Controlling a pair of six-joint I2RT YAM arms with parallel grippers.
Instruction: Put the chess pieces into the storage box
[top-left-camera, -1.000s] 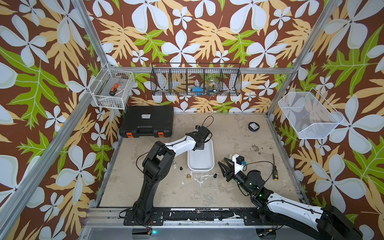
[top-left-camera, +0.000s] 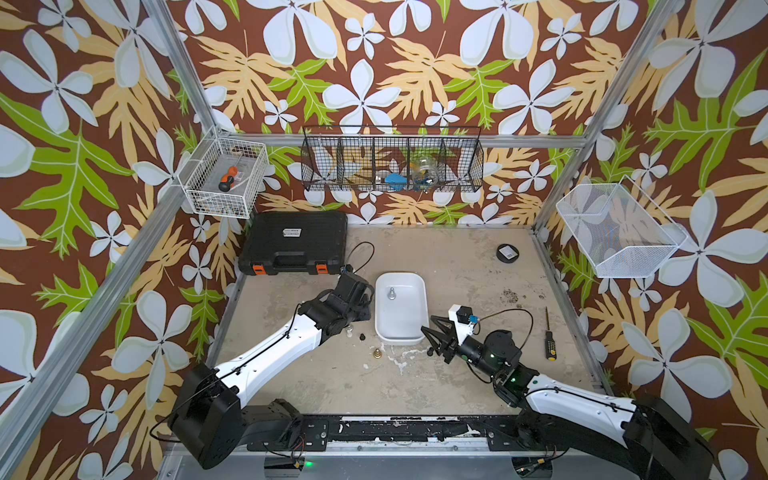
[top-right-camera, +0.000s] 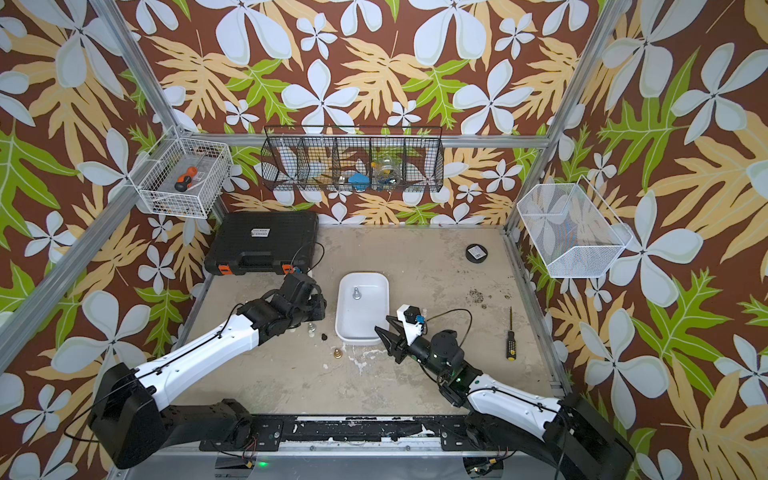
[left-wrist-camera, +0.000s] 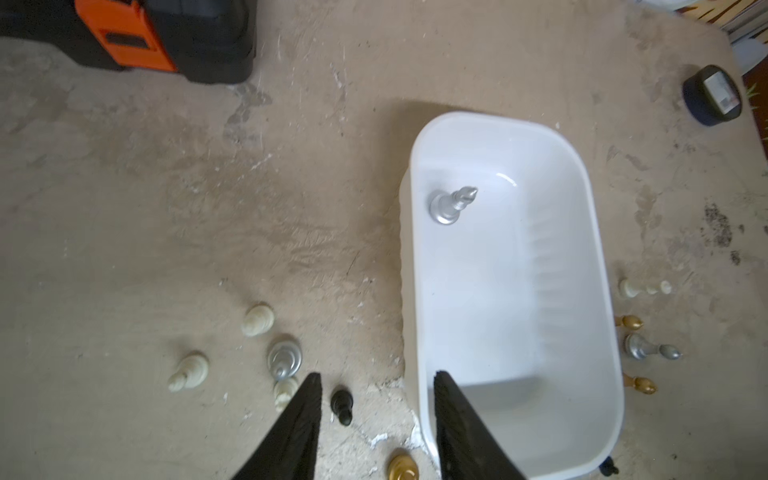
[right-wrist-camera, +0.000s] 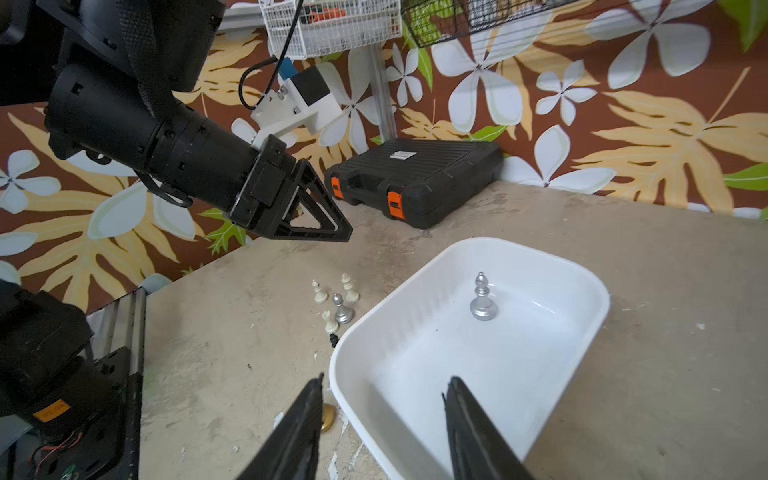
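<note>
A white storage box (left-wrist-camera: 512, 320) stands mid-table with one silver chess piece (left-wrist-camera: 448, 205) upright in its far left corner. Left of the box are several loose pieces: cream ones (left-wrist-camera: 189, 372), a silver one (left-wrist-camera: 284, 359), a small black one (left-wrist-camera: 342, 405) and a gold one (left-wrist-camera: 402, 467). On the right lie a cream piece (left-wrist-camera: 644, 287), a silver one (left-wrist-camera: 649, 348) and gold ones (left-wrist-camera: 640, 385). My left gripper, part open and empty, hangs above the table at the box's left side. My right gripper, also part open and empty, is near the box's front right.
A black tool case (top-left-camera: 293, 242) sits at the back left. A round black object (top-left-camera: 507, 253) lies at the back right, a screwdriver (top-left-camera: 549, 336) at the right edge. Wire baskets hang (top-left-camera: 392, 162) along the back wall. The table's front is clear.
My left arm has swung left, up and to the front from over the box, leaving the silver piece inside in view. My right gripper has shifted slightly left and forward, toward the box.
</note>
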